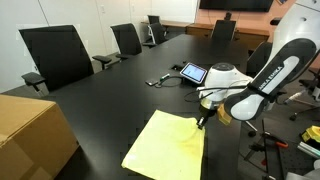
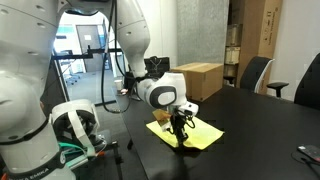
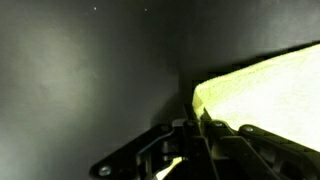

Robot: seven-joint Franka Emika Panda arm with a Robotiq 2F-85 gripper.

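A yellow cloth point(image 1: 160, 148) lies spread on the black table, its far right part beneath my gripper point(image 1: 200, 126). In the wrist view the gripper is shut on a corner of the cloth point(image 3: 270, 95), which bunches up slightly between the fingers. From the other side, the cloth point(image 2: 205, 131) shows flat around the arm, with the gripper point(image 2: 181, 143) low at its edge. The fingertips are dark and hard to make out against the table.
A cardboard box point(image 1: 35, 138) stands at the table's left end. Toward the back lie a tablet point(image 1: 193, 73) and some cables. Black chairs point(image 1: 62, 65) line the far side. Much of the black tabletop point(image 1: 100, 105) is bare.
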